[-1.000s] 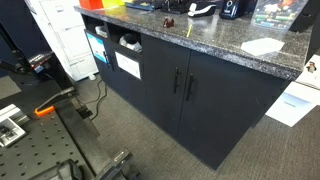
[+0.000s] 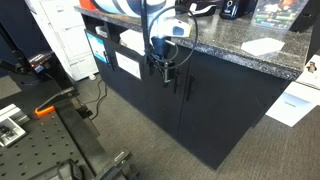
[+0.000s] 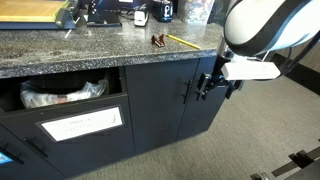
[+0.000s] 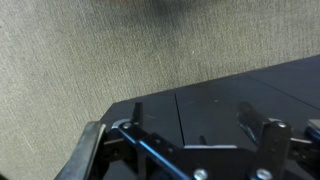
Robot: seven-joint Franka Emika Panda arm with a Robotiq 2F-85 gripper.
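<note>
My gripper [image 2: 165,70] hangs in front of the dark cabinet doors [image 2: 222,105], close to their handles; whether it touches one cannot be told. In exterior view 2 the gripper [image 3: 213,88] is beside a vertical handle [image 3: 187,92] on the door. Seen from the wrist, its two fingers stand apart on either side of the door seam [image 4: 179,115], with nothing between them. Both doors appear closed.
Above the doors runs a grey countertop [image 3: 100,50] with a yellow stick [image 3: 183,41] and brown clamp-like items [image 3: 158,40] on it. An open shelf with a plastic bag [image 3: 65,92] lies to the left. The carpet [image 2: 150,150] in front is clear.
The arm was out of view a second ago and is now in view. Since then the gripper has come into view, near the door handles. The doors look unchanged.
</note>
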